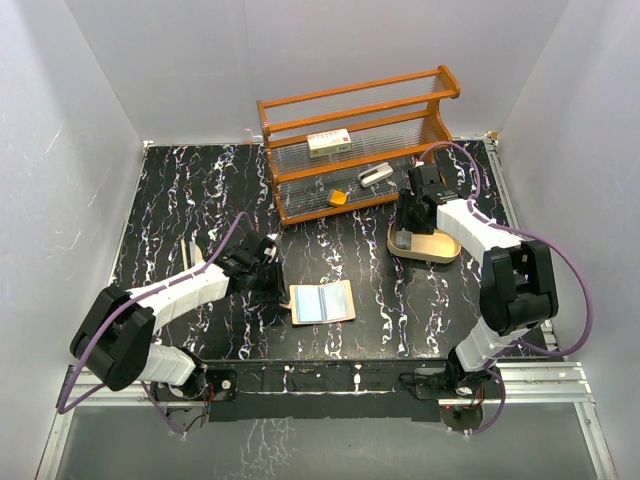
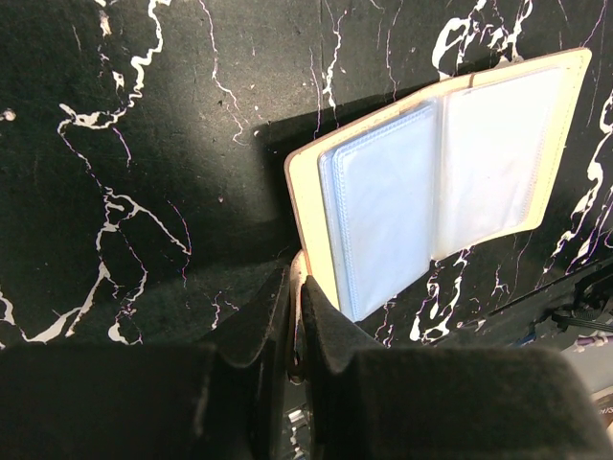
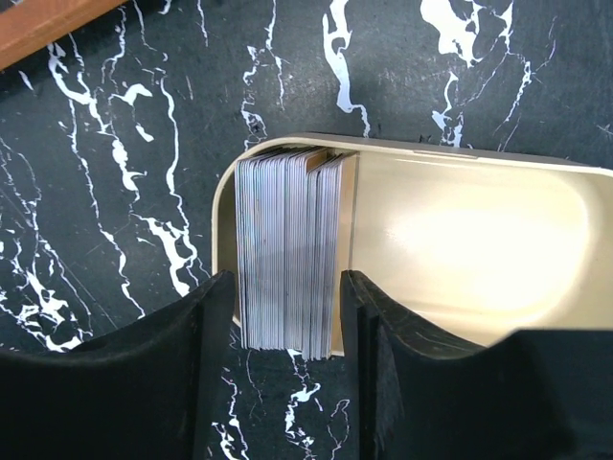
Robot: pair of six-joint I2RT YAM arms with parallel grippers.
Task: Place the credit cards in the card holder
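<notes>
An open card holder [image 1: 323,303], cream with clear and pale-blue sleeves [image 2: 381,211], lies on the black marble table. My left gripper is shut on its near edge. A cream oval box [image 3: 469,240] holds a tight row of white cards [image 3: 283,254] at its left end. My right gripper is over that row, partly open, one finger on either side of the cards; whether it touches them I cannot tell.
A wooden rack [image 1: 350,125] with a white box, a yellow item and a small white device stands at the back. Long thin items lie behind my left arm. The middle of the table is clear.
</notes>
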